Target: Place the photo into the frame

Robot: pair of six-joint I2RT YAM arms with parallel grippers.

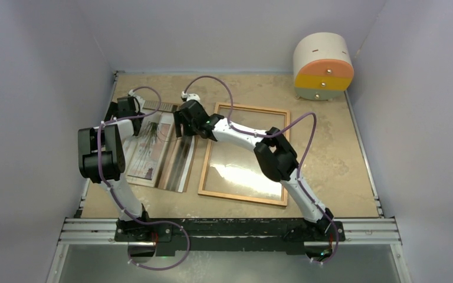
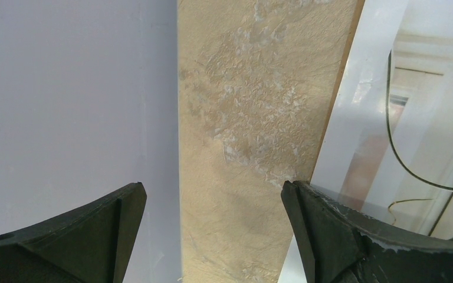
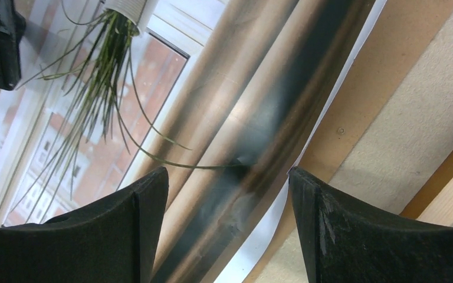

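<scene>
The photo (image 1: 148, 153), printed with a plant, lies on backing board at the left of the table. My left gripper is open at the photo's left edge, one finger against its white border, the other by the grey wall. My right gripper is partly open over the photo's right strip, one fingertip at a lifted white edge (image 3: 277, 218), with nothing clearly held between the fingers. The wooden frame (image 1: 242, 200) with its clear pane lies to the right.
A rounded cabinet (image 1: 322, 73) with coloured drawers stands at the back right. Bare table (image 1: 336, 159) shows right of the frame. Grey walls border the left, back and right.
</scene>
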